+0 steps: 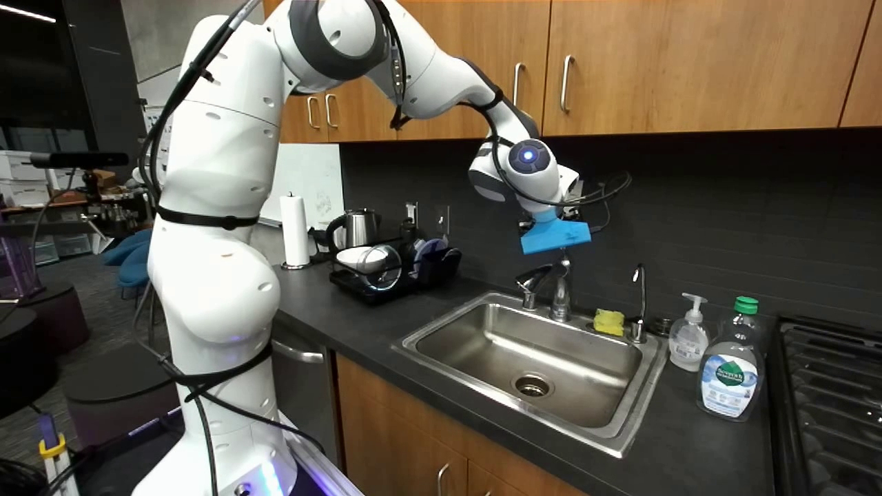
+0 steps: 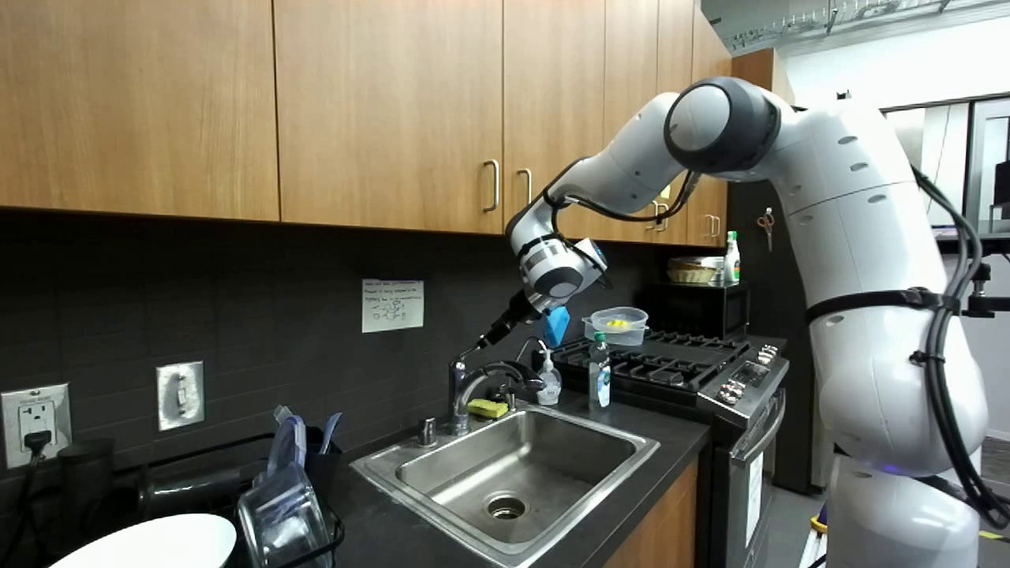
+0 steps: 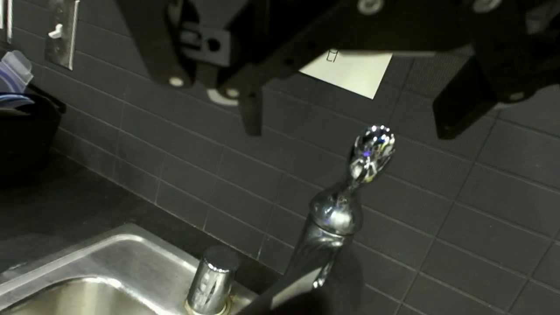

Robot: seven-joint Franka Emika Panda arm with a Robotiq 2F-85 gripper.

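In the wrist view my gripper is open, its two dark fingers wide apart and nothing held between them. The faucet's shiny chrome handle [image 3: 373, 149] points up toward the gap, just below the fingertips as seen there. Exterior view 2 has the gripper [image 2: 484, 341] at the top of the faucet [image 2: 461, 397]; whether they touch cannot be made out. From exterior view 1, a blue piece [image 1: 555, 236] on the wrist hides the fingers, above the faucet [image 1: 561, 293] at the sink's back rim.
The steel sink [image 1: 453, 357] is empty. A yellow sponge [image 1: 609, 322], a soap pump [image 1: 688, 335] and a dish soap bottle [image 1: 730, 372] stand to its right, before the stove [image 1: 829, 388]. A dish rack [image 1: 397, 285] stands left. Wooden cabinets [image 1: 703, 66] hang above.
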